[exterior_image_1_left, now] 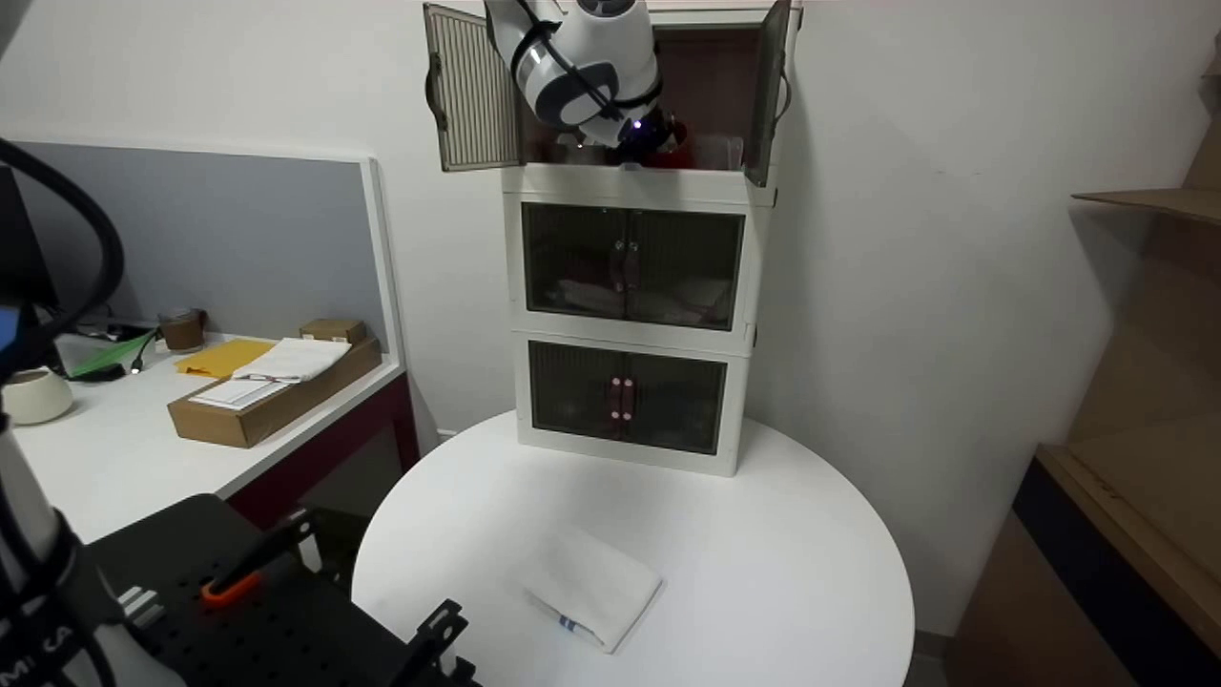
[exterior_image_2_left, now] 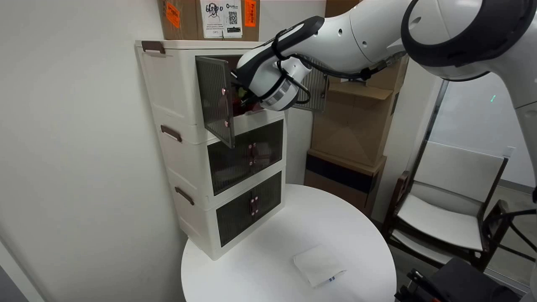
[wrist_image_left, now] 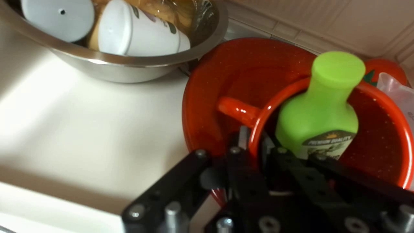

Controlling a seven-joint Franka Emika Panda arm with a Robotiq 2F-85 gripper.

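Observation:
Inside the open top compartment, my gripper is shut on the near-left rim of a red pot [wrist_image_left: 267, 106], one finger inside the wall and the other outside. A green bottle [wrist_image_left: 322, 112] with a dark label stands in the pot. Under the pot's left side shows a red plate [wrist_image_left: 207, 77], and the pot's short handle points left over it. The dark gripper body hides the pot's near side. From outside, only a bit of red shows past my gripper [exterior_image_1_left: 644, 143] in the white cabinet [exterior_image_1_left: 750, 258].
A steel bowl [wrist_image_left: 116, 70] holding white containers sits left of the plate; bare shelf lies before it. A tomato [wrist_image_left: 388, 72] and clear plastic crowd the right. Open doors [exterior_image_1_left: 769, 97] flank the arm. A folded cloth [exterior_image_1_left: 595, 590] lies on the round table [exterior_image_1_left: 790, 538].

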